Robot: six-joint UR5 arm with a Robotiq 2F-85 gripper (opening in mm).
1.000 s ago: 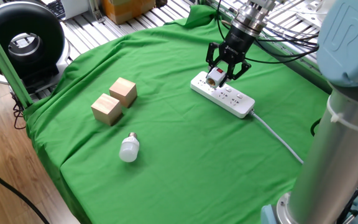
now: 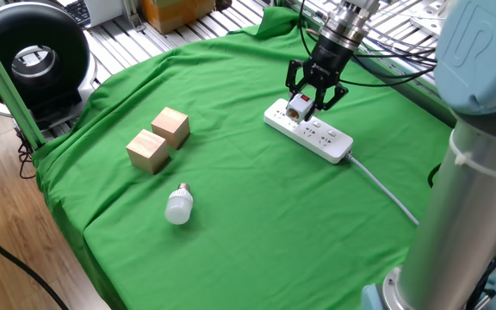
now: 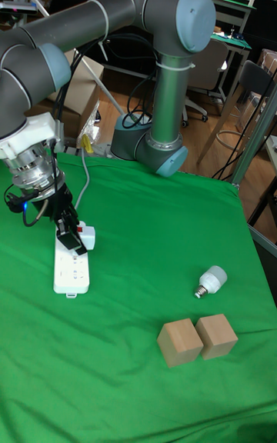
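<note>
A white lamp socket (image 2: 299, 107) with a red switch sits between the black fingers of my gripper (image 2: 301, 102), which looks shut on it. Its round opening faces out to the side. Beneath it lies the white power strip (image 2: 324, 141), the socket being over the strip's far-left end. Whether its plug is in an outlet is hidden. From the other side, the exterior view 3 shows my gripper (image 3: 76, 238) and the socket (image 3: 88, 237) over the strip (image 3: 71, 276). A white bulb (image 2: 179, 206) lies on its side on the green cloth, well away from the gripper.
Two wooden cubes, one nearer (image 2: 148, 151) and one farther (image 2: 170, 127), stand close together on the cloth beyond the bulb. A grey cord (image 2: 384, 188) runs from the strip toward the arm's base. Between strip and bulb the green cloth (image 2: 239, 164) is clear.
The arm's large blue-capped joint has shifted very slightly left in the exterior view 1. My gripper and the socket look almost still; bulb, cubes and strip have not moved.
</note>
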